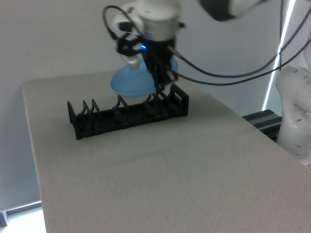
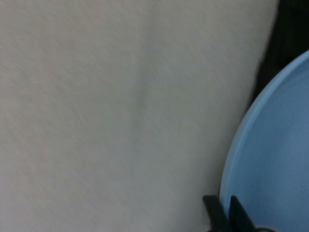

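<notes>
A blue plate hangs in the air just above the back part of a black slotted rack, roughly level and tipped slightly. My gripper is at the plate's near right side, blurred in the camera top view. In the wrist view the plate fills the right side, and the dark fingertips of my gripper straddle its rim, shut on it. Part of the rack shows dark behind the plate.
The pale table is clear in front of the rack. Cables loop from the wrist to the right. A white robot base stands beyond the table's right edge, beside a dark rail.
</notes>
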